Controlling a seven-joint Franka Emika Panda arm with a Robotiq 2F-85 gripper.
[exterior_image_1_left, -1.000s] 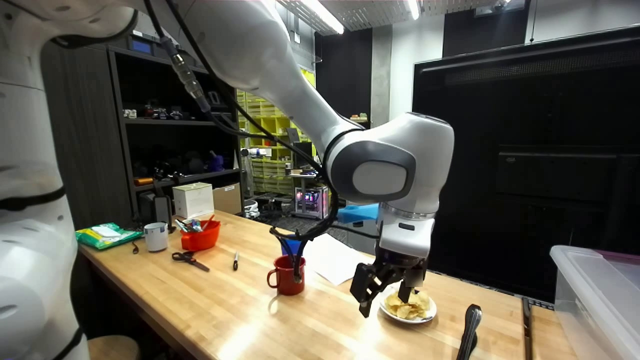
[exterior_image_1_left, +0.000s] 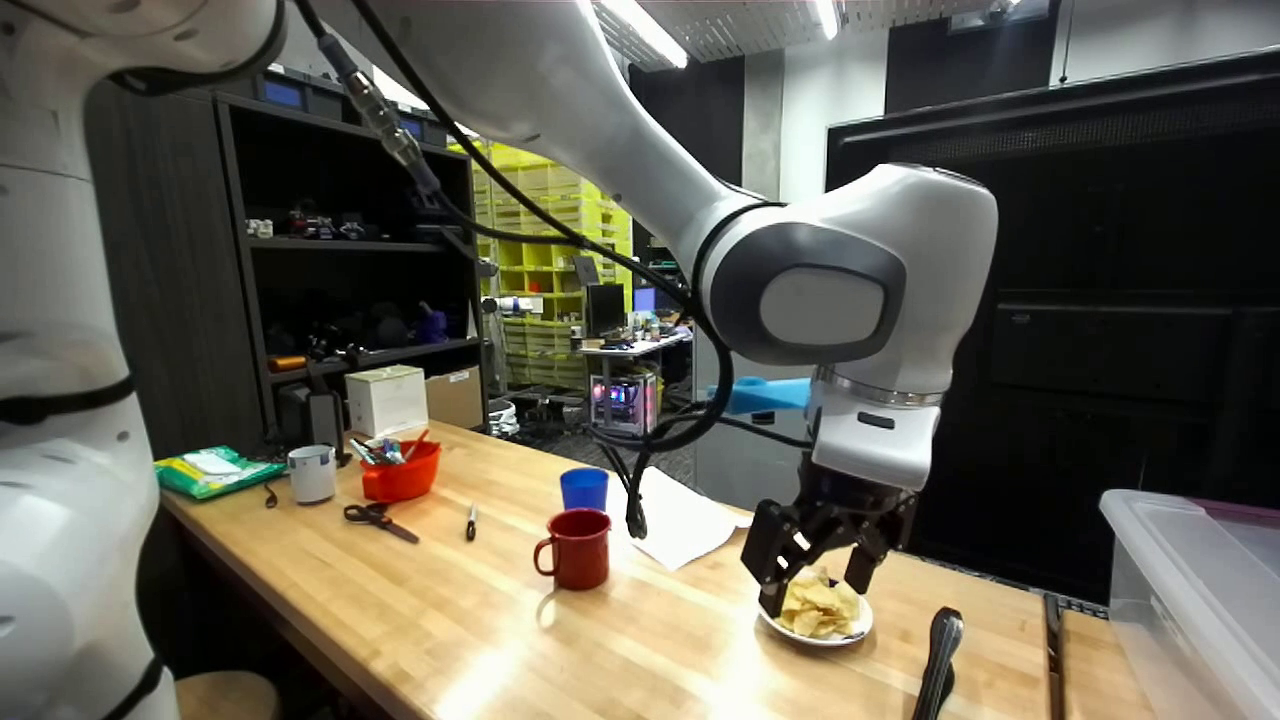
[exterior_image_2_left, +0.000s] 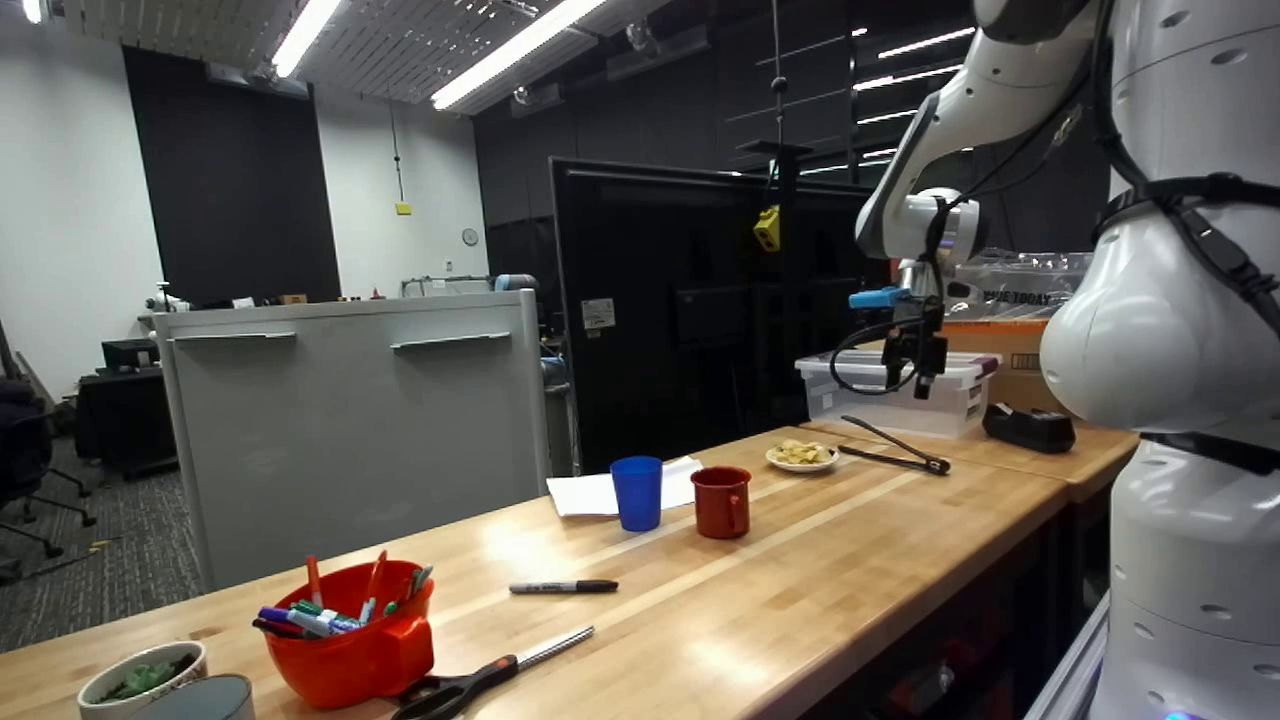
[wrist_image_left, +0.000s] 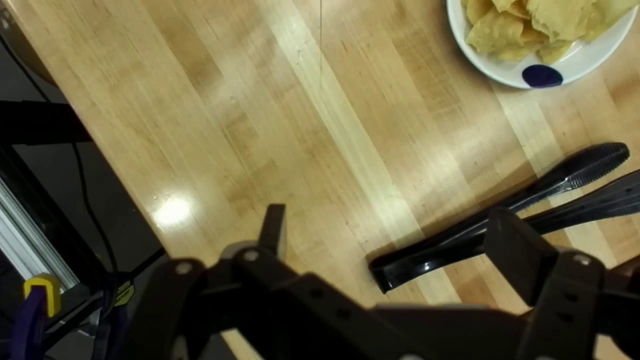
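My gripper is open above the tabletop, with no object held between its fingers. In the wrist view, black tongs (wrist_image_left: 444, 246) lie on the wood below, partly covered by my right-hand finger. A white plate (wrist_image_left: 510, 75) with a dark blue spot is cut off at the upper right of that view. Yellow chips (wrist_image_left: 504, 30) are heaped on it. From exterior view 2, my gripper (exterior_image_2_left: 919, 374) hangs well above the table, to the right of the plate (exterior_image_2_left: 804, 467) and over the tongs (exterior_image_2_left: 894, 460).
A red mug (exterior_image_1_left: 581, 550) and a blue cup (exterior_image_1_left: 584, 487) stand near white paper (exterior_image_1_left: 678, 522). Farther off are a red container of pens (exterior_image_1_left: 402, 476), scissors (exterior_image_1_left: 380, 521) and a marker (exterior_image_1_left: 471, 523). A clear plastic bin (exterior_image_1_left: 1182, 600) borders the right side. Bare wood spreads across the table's front.
My arm has risen and shifted rightward in exterior view 1, away from the mug's side. The gripper remains open; the plate, tongs and mug have stayed put.
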